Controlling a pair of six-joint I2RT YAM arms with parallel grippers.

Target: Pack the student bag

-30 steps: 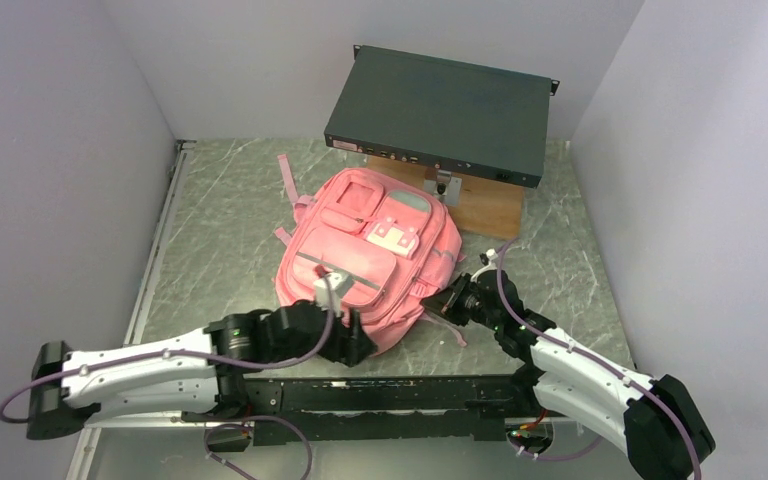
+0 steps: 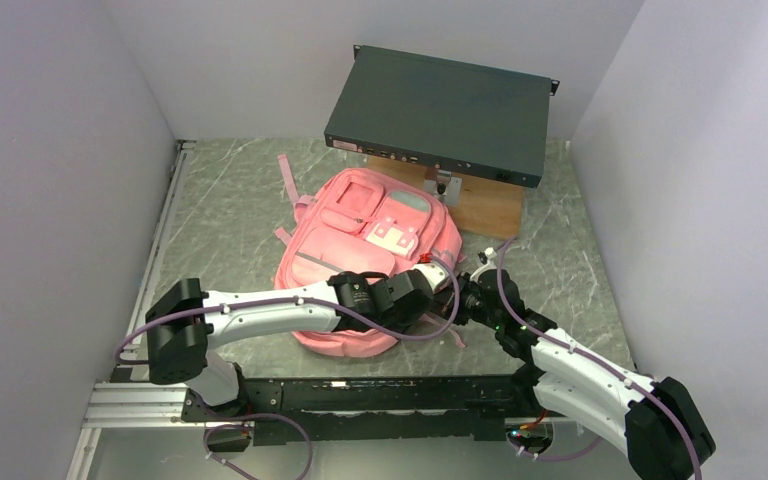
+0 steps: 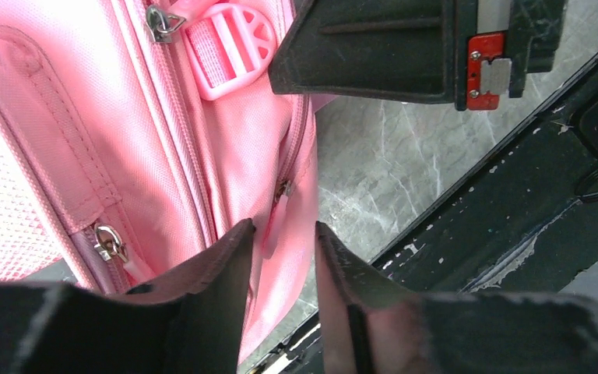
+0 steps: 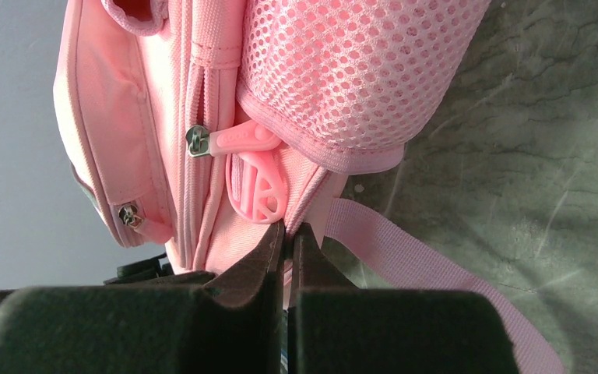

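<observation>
A pink backpack (image 2: 355,225) lies flat on the marbled table, its front pockets facing up. My right gripper is shut on the edge of the bag's side seam, just below a pink buckle (image 4: 258,187). Over the bag's lower right side hangs my left gripper, its fingers parted with a gap between them. Beneath that gap, in the left wrist view, a zipper pull (image 3: 279,214) dangles from the side zipper; I see no contact between it and the fingers. In the top view both gripper tips are hidden by the arms.
A dark rack box (image 2: 440,110) stands at the back above a wooden board (image 2: 490,208). A loose strap (image 4: 420,261) trails onto the table at the bag's right. Black rail (image 2: 380,392) runs along the front edge. The table's left side (image 2: 210,200) is clear.
My left arm has swung right and somewhat toward the back, from the bag's lower edge to its right side near the right gripper. The right arm and the bag have stayed in place.
</observation>
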